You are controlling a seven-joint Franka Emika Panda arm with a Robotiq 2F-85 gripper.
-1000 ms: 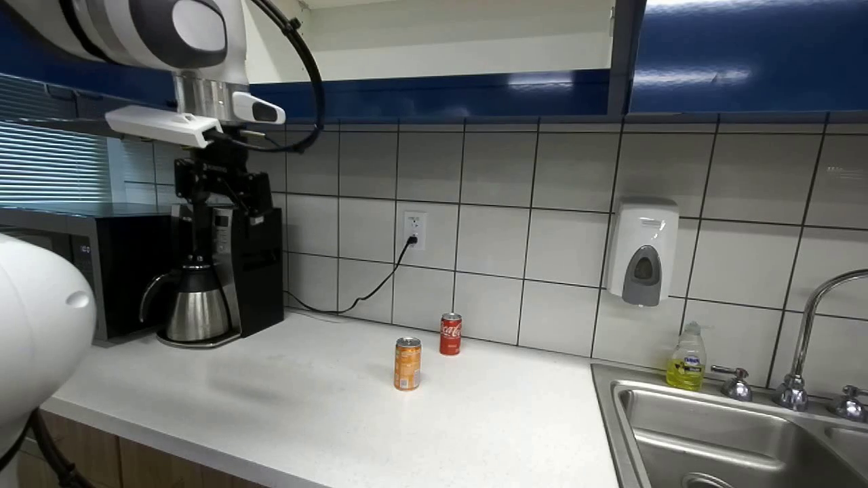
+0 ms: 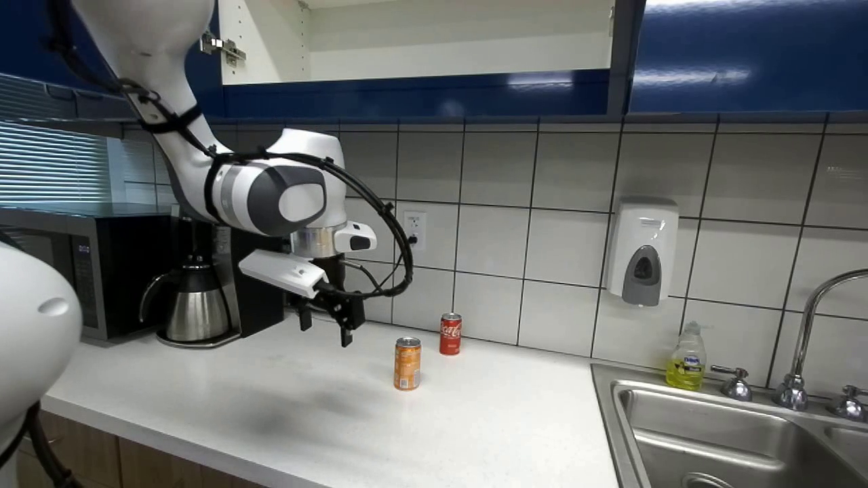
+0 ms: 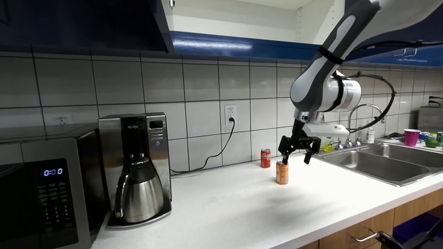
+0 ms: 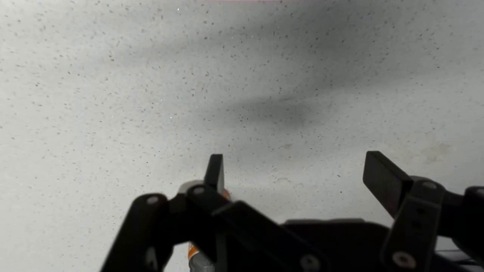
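Note:
An orange can [image 2: 407, 364] stands upright on the white counter, with a red Coca-Cola can [image 2: 449, 334] upright behind it, closer to the tiled wall. My gripper [image 2: 327, 329] hangs above the counter, left of both cans in exterior view 1. In exterior view 2 the gripper [image 3: 296, 161] overlaps the top of the orange can [image 3: 282, 173], while the red can [image 3: 265, 158] shows clear beside it. The wrist view has the gripper open, bare counter between its fingers. A sliver of the orange can [image 4: 193, 251] peeks out behind the left finger; the red can is not visible there.
A coffee maker with a steel carafe [image 3: 143, 193] and a microwave [image 3: 54, 195] occupy the counter's left end. The sink [image 2: 732, 431] and a soap bottle [image 2: 687, 358] are at the right. Overhead is an open cabinet [image 2: 456, 41]. The front counter is clear.
My arm has come down and to the right in exterior view 1, from beside the coffee maker at height to low over the counter. Both cans stand where they were.

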